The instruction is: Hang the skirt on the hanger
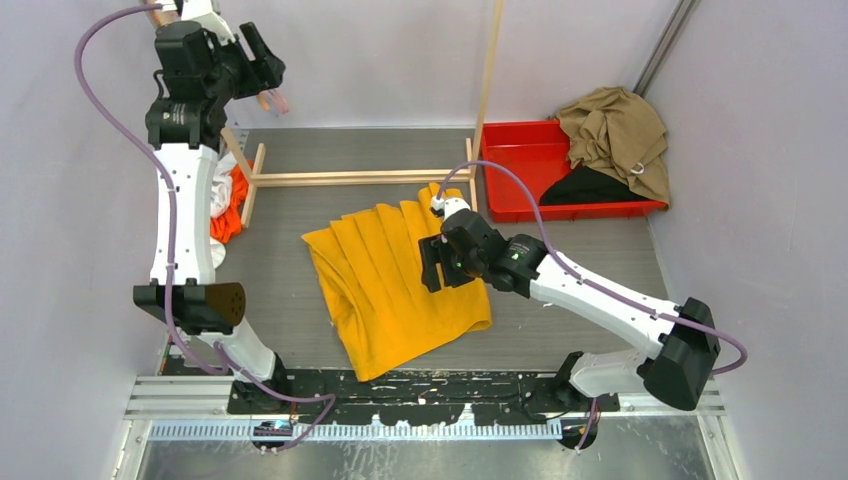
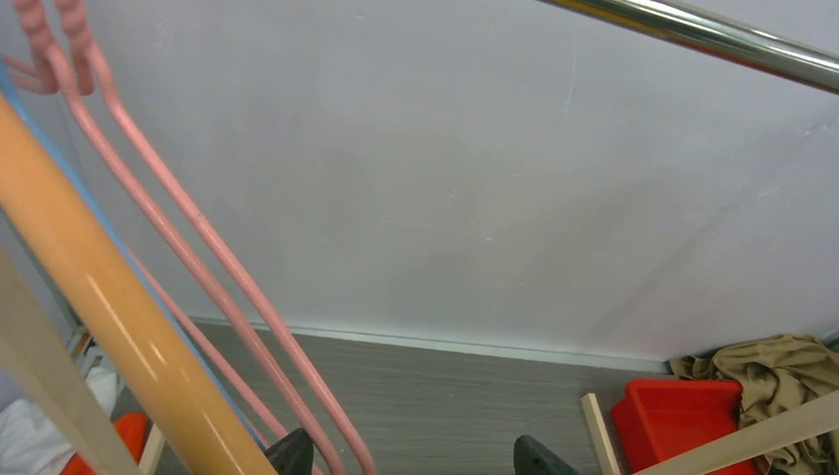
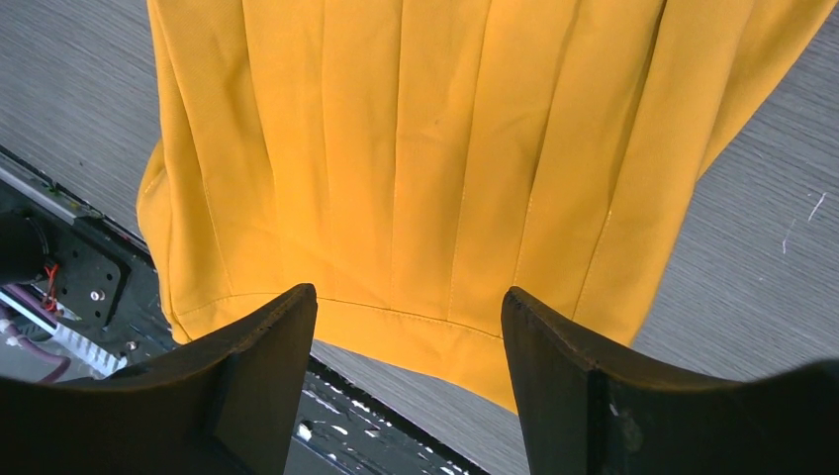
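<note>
The yellow skirt lies pleated on the grey floor, also filling much of the right wrist view. My right gripper hovers open above it, nothing between its fingers. High at the back left, my left gripper is open beside the hangers: pink wire hangers and an orange hanger hang at the left of its view. In the top view they are mostly hidden behind the left arm.
A metal rail crosses above, on a wooden stand. A red bin with khaki and black cloth sits back right. White and orange cloths lie at the left.
</note>
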